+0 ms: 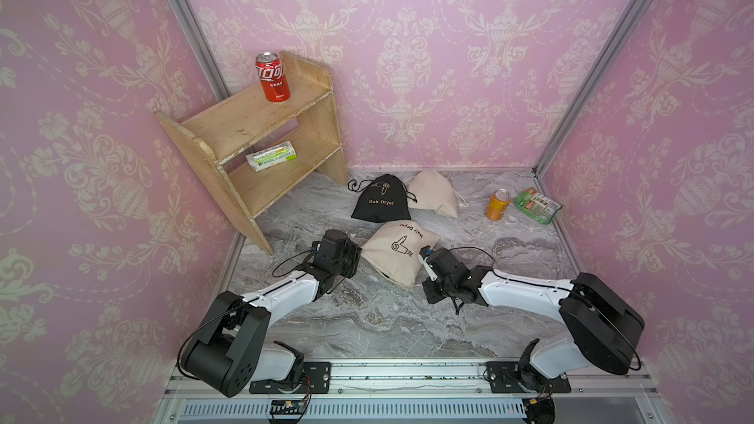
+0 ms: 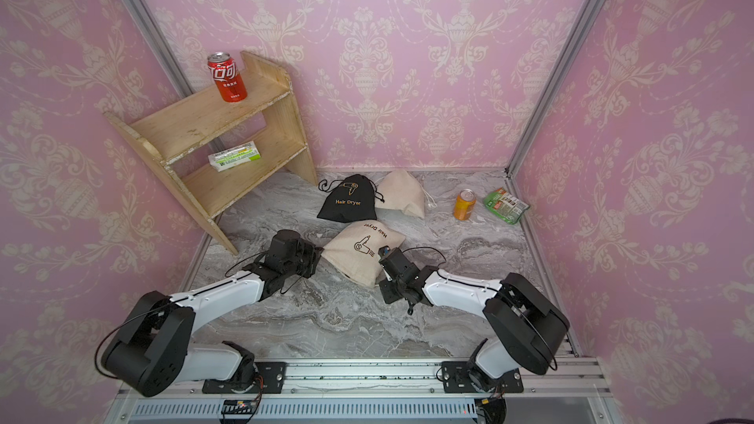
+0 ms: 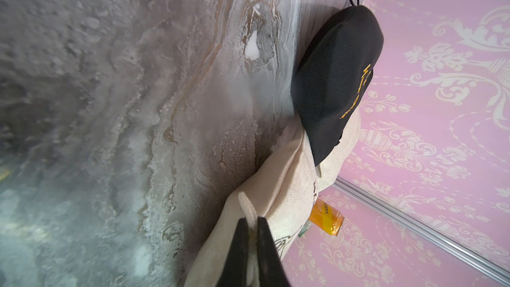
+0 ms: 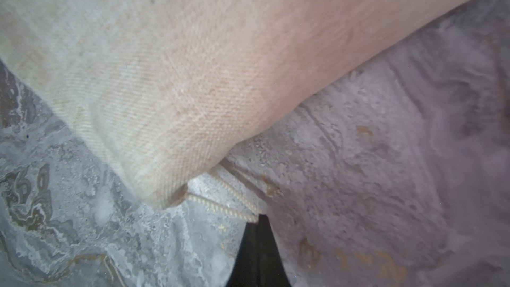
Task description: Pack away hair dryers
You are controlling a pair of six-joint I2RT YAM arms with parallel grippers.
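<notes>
A plump beige bag with a hair dryer print [image 1: 400, 247] lies between my arms on the marble surface. At its left corner, my left gripper is shut on a fold of the fabric, which pokes up past the fingertips. From the opposite corner a twisted cream drawstring [image 4: 217, 207] runs taut to my right gripper, shut on the string's end. Behind that bag sit a black "Hair Dryer" bag [image 1: 381, 200] and a plain beige bag [image 1: 432, 191], side by side. Any dryers inside are hidden by the cloth.
A two-tier wooden shelf [image 1: 259, 180] stands at the back left, holding a red can [image 1: 273, 78] above and a green-white packet [image 1: 271, 156] below. An orange can [image 1: 497, 205] and a green pouch [image 1: 538, 206] are at the right. The front is clear.
</notes>
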